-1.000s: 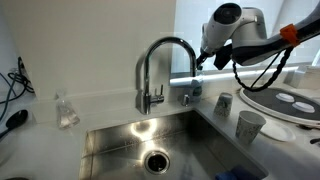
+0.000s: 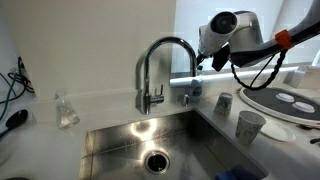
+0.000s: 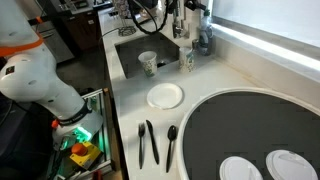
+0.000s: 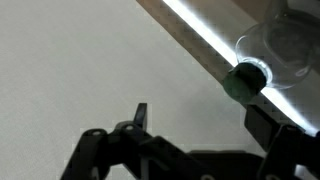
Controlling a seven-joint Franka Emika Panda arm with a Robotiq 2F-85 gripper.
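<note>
My gripper stands open in the wrist view, its dark fingers apart with nothing held between them. A clear bottle (image 4: 282,48) with a dark green cap (image 4: 245,82) shows at the upper right there, the cap beyond the right finger and apart from it. In the first exterior view the gripper (image 2: 204,62) hangs near the wall behind the sink, above a small bottle (image 2: 196,87). From the second exterior view a bottle (image 3: 186,59) stands upright on the counter; the gripper is hard to make out there.
The faucet (image 2: 147,75) and sink (image 2: 115,136) lie left of the arm. Cups (image 2: 249,126) (image 3: 148,63) stand on the counter beside a white plate (image 3: 165,96). A round dark stovetop (image 3: 245,125) and several utensils (image 3: 153,143) are nearer; counter between them is bare.
The arm's wrist has shifted slightly down and left in the first exterior view. Cups, bottle and sink look unchanged.
</note>
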